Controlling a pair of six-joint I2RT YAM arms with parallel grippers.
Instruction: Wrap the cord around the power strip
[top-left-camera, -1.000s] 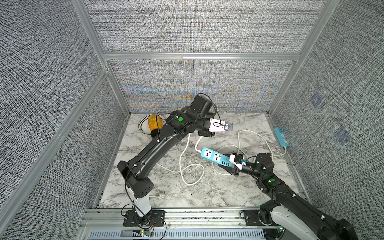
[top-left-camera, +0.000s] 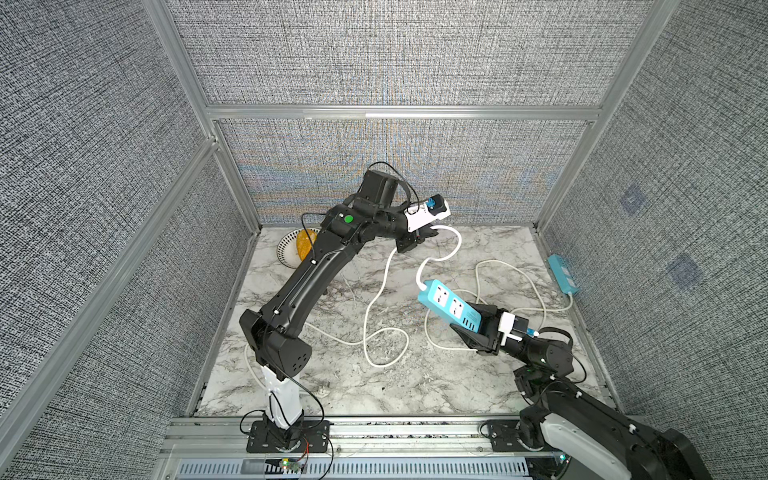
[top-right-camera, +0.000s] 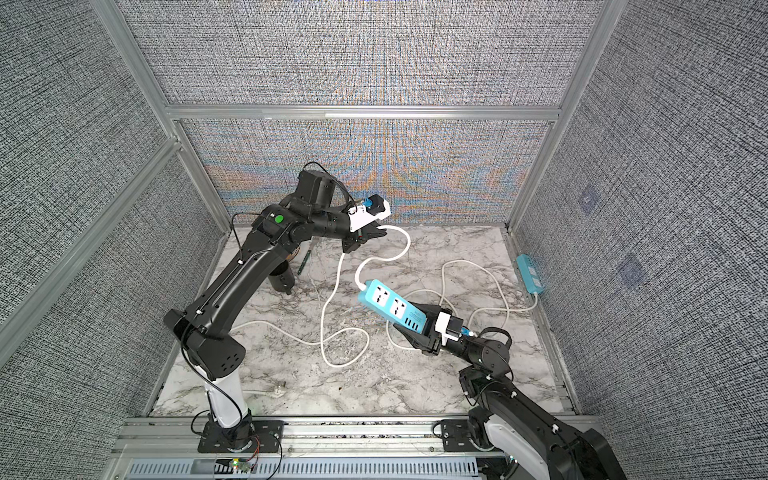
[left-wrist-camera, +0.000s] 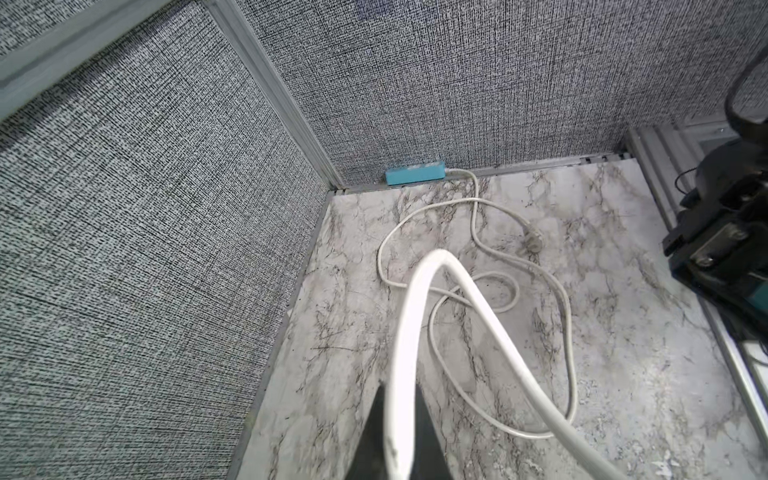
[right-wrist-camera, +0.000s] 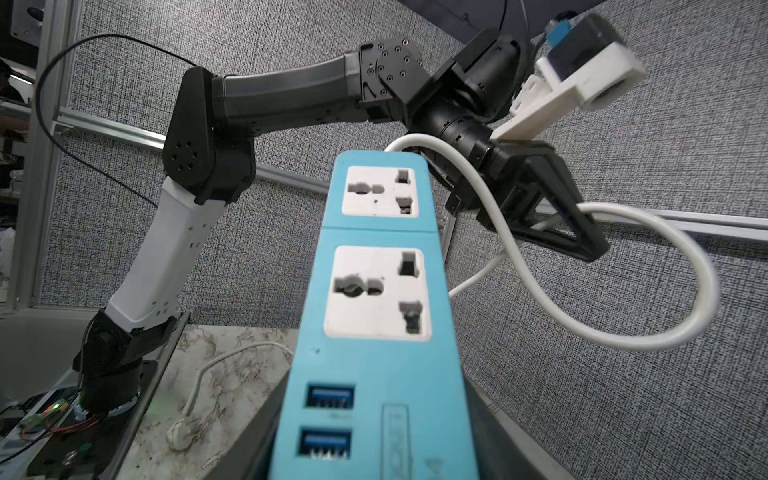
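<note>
A light-blue power strip (top-left-camera: 449, 305) with white sockets is raised over the table, my right gripper (top-left-camera: 467, 320) shut on its USB end. From its other end the white cord (top-left-camera: 457, 242) rises in a loop to my left gripper (top-left-camera: 430, 233) at the back. In the left wrist view the cord (left-wrist-camera: 502, 344) runs down between the dark fingers, which stand close on both sides of it; whether they clamp it cannot be told. Past the left gripper, more cord (top-right-camera: 324, 308) trails onto the marble table. No turn of cord shows around the strip.
Another light-blue strip (top-left-camera: 563, 274) lies by the right wall, its pale cord (top-left-camera: 524, 276) looping over the right of the table. A white basket (top-left-camera: 285, 249) with something orange (top-left-camera: 304, 243) sits at the back left. The front middle of the table is clear.
The left gripper has moved back and turned, and the cord between it and the strip now bows out in a loop. The right gripper has moved the strip rightward and tilted it.
</note>
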